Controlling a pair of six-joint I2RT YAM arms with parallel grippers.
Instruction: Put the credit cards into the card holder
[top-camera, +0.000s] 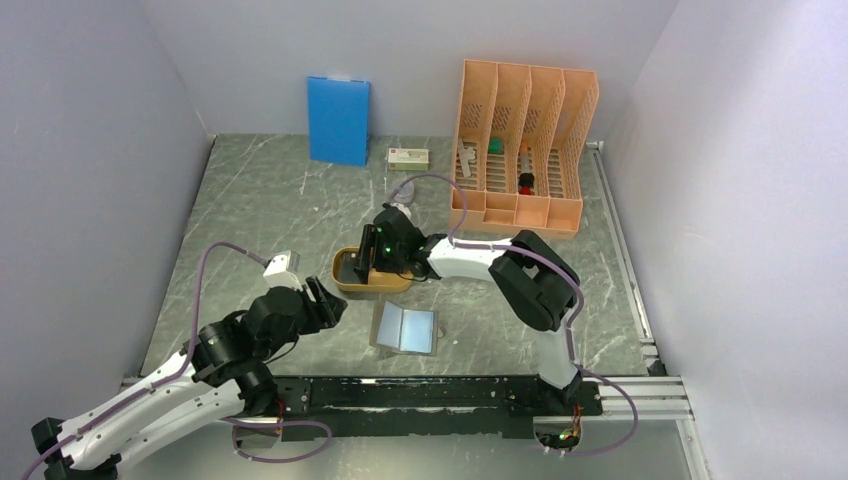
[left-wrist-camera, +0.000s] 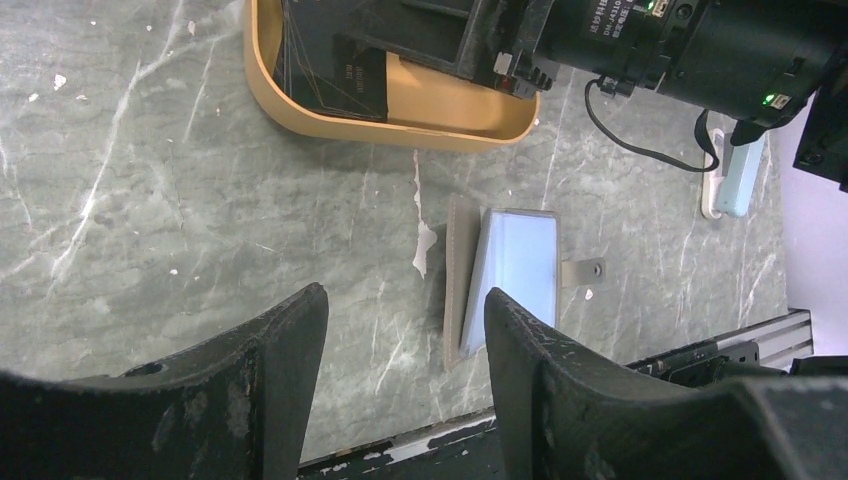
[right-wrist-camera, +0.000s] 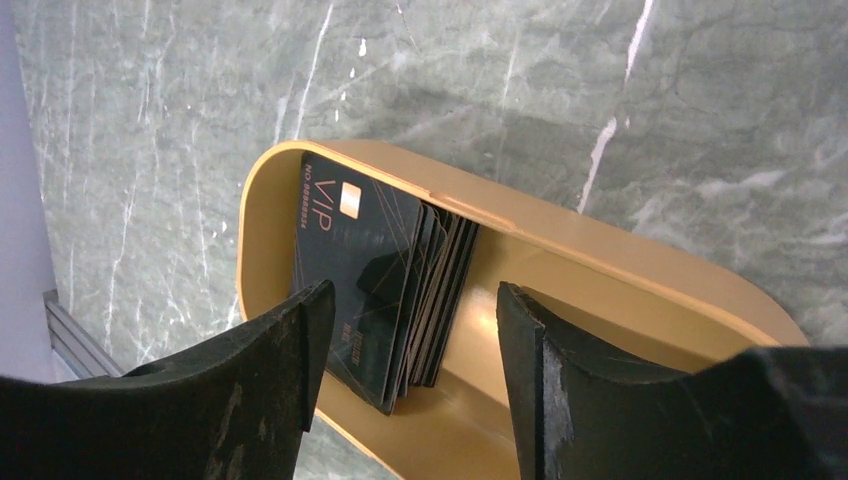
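Observation:
Several black credit cards (right-wrist-camera: 365, 270) lean in a stack at one end of a tan oval tray (right-wrist-camera: 600, 250). Over that tray hangs my right gripper, open, with the cards' edges showing between and beyond its fingers; I cannot tell whether a fingertip touches them. The card holder (top-camera: 405, 328) lies opened on the table in front of the tray, its pale blue sleeves (left-wrist-camera: 520, 262) facing up. To the left of the holder, my left gripper is open and empty above the table.
At the back right stands an orange divided rack (top-camera: 525, 150) with small items in it. A blue panel (top-camera: 338, 120) leans at the back wall beside a small box (top-camera: 408, 160). Bare table (top-camera: 260, 200) stretches across the left side.

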